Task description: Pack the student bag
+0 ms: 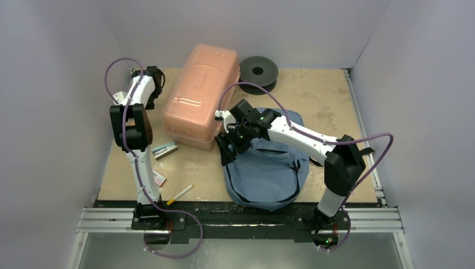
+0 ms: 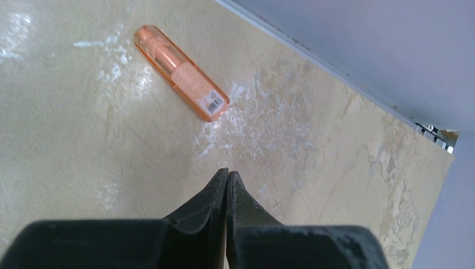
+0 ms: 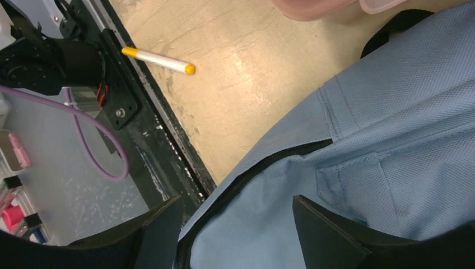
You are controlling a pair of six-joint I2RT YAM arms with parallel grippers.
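Note:
An orange clear-cased tube (image 2: pixel 187 78) with a barcode label lies flat on the table in the left wrist view. My left gripper is shut, its fingertips together with nothing between them; the tube is apart from them, beyond the tips. From above, the left arm covers that spot and hides the tube. The blue student bag (image 1: pixel 268 176) lies on the right half of the table. Over its left edge my right gripper stands open, fingers apart, with bag fabric visible below the gap.
A large orange translucent box (image 1: pixel 201 84) stands between the arms. Behind the bag is a black spool (image 1: pixel 258 73). On the left table lie a stapler (image 1: pixel 165 150), a small red-white box (image 1: pixel 159 177) and a yellow-white marker (image 1: pixel 180 194). A wall bounds the left side.

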